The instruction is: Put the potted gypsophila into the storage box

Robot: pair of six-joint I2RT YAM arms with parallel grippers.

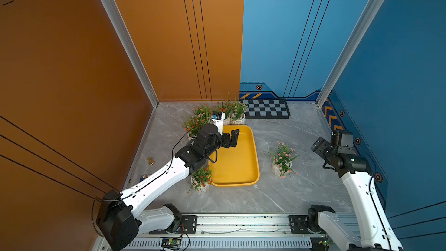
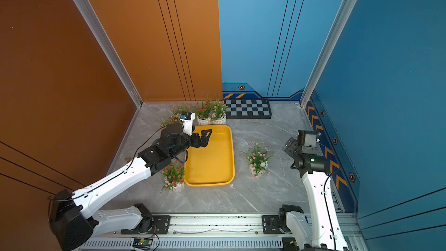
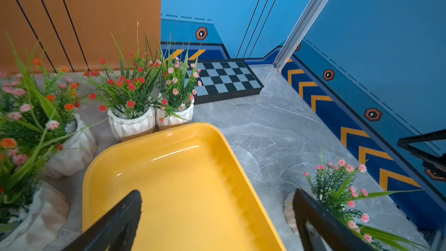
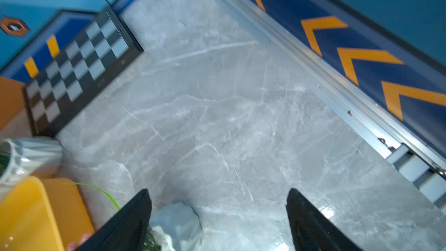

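Note:
A yellow storage box (image 1: 237,162) lies empty mid-table. Potted gypsophila in white pots stand behind it (image 1: 237,113) and at its back left (image 1: 197,125); one is at its front left (image 1: 200,181), another (image 1: 282,161) stands alone to its right. My left gripper is open over the box, nothing between its fingers. My right gripper hangs right of the lone plant, fingers apart and empty; that plant shows at the bottom of the right wrist view.
A checkered board (image 1: 264,108) lies at the back. A small brass-coloured object (image 1: 150,160) is at the left. The right part of the table is otherwise clear.

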